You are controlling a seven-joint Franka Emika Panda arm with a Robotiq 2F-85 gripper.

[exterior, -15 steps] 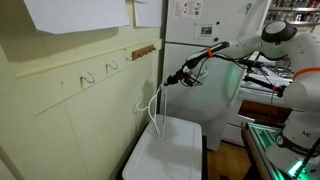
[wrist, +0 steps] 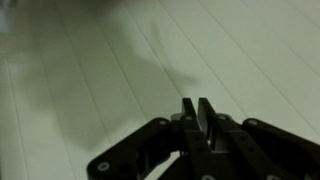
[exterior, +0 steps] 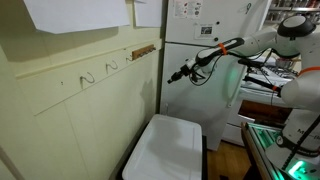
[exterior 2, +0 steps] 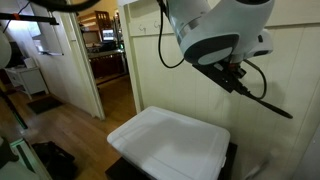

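Observation:
In exterior view 1 my gripper (exterior: 178, 75) points left toward the panelled wall, above the far end of the white lid-like surface (exterior: 165, 150). The wrist view shows its two dark fingertips (wrist: 187, 106) close together with a narrow gap. Pale wall shows behind them, and whether anything thin and pale sits between them is unclear. No white strap hangs from the gripper in exterior view 1. A blurred pale streak (exterior 2: 258, 166) shows beside the white surface in exterior view 2; what it is cannot be made out.
Several wall hooks (exterior: 88, 78) run along the cream wall, with a wooden strip (exterior: 143, 51) nearer the fridge. The white fridge (exterior: 180, 100) stands behind the arm. The white surface is bare on top.
A white strap hung from the gripper down to the white surface about a second ago; it no longer shows there. The gripper has shifted only slightly.

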